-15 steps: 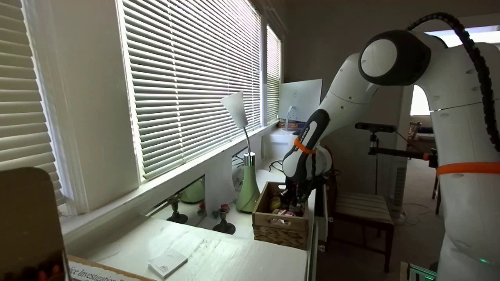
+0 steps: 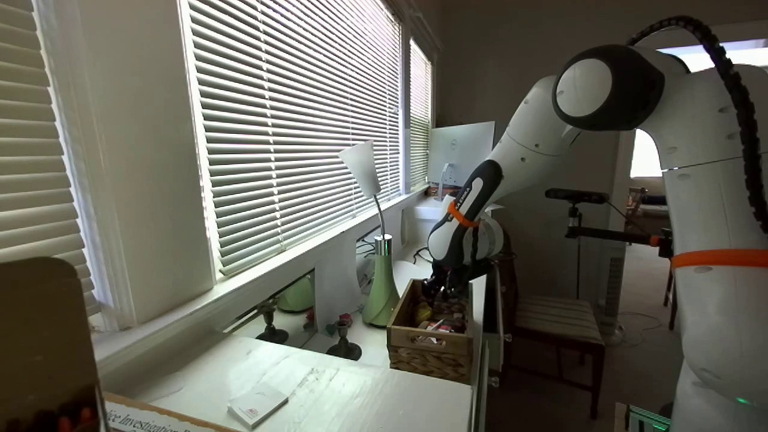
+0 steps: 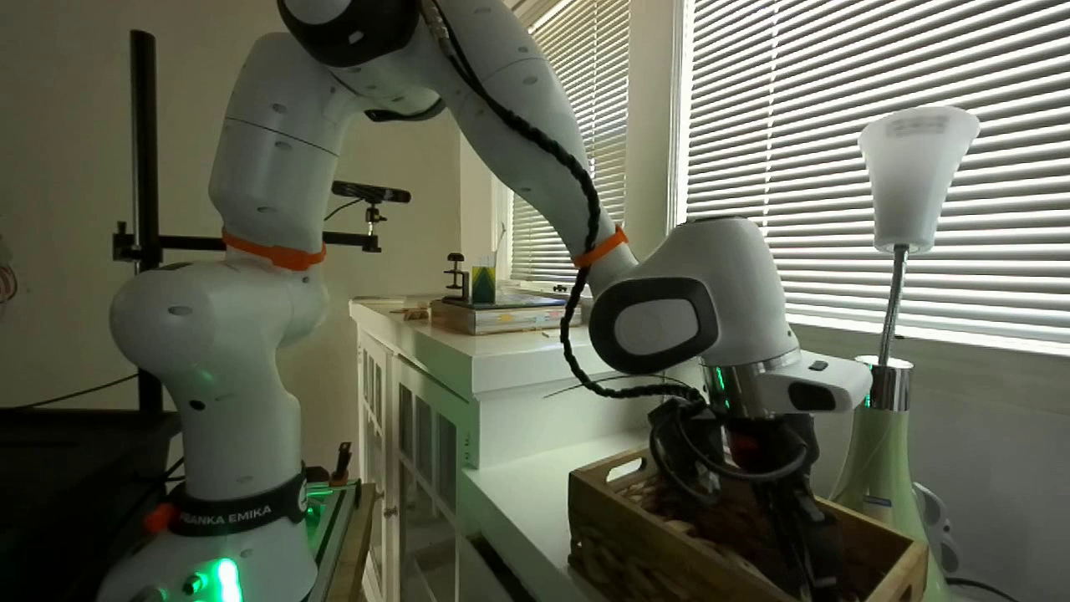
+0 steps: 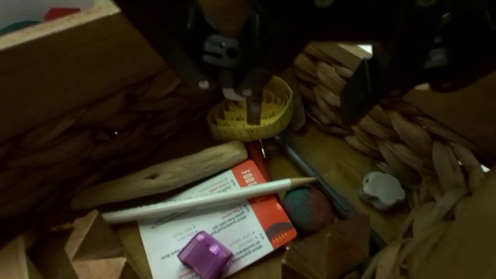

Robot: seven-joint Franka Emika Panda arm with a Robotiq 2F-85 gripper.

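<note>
My gripper stands open inside the wicker box [image 2: 429,338], its fingers wide apart and no object held. In the wrist view a coiled yellow measuring tape [image 4: 274,128] lies in the box's corner. One finger [image 4: 253,111] overlaps the coil; whether it touches cannot be told. Below the tape are a wooden stick [image 4: 162,174], a white pencil [image 4: 209,199] on a printed card [image 4: 176,237], and a purple gem [image 4: 205,255]. A mottled ball [image 4: 307,208] and a grey lump [image 4: 382,190] lie to the right.
Wooden pieces [image 4: 95,251] sit at the box's lower left in the wrist view. A green lamp [image 2: 381,288] stands close beside the box, with dark candlesticks [image 2: 344,345] nearby. The white counter [image 2: 345,396] in front is mostly bare, apart from a small white pad [image 2: 257,404].
In exterior view 1 the hand has risen slightly and shifted left over the box. The box and lamp look unmoved.
</note>
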